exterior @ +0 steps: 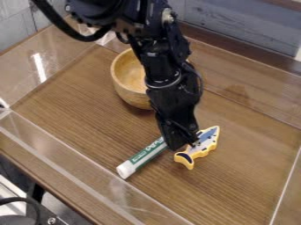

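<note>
My gripper point(179, 139) hangs low over the middle of the wooden tray, its tip between a green and white tube point(143, 157) and a yellow and white toy point(199, 146). The tube lies slanted to the lower left, its upper end near or under the gripper's tip. The toy lies just right of the tip. The gripper looks shut; whether it touches either thing is unclear.
A yellow bowl point(125, 76) stands behind the arm at upper left, partly hidden by it. The tray's walls point(245, 49) border the back and sides. Bare wood lies left, right and in front.
</note>
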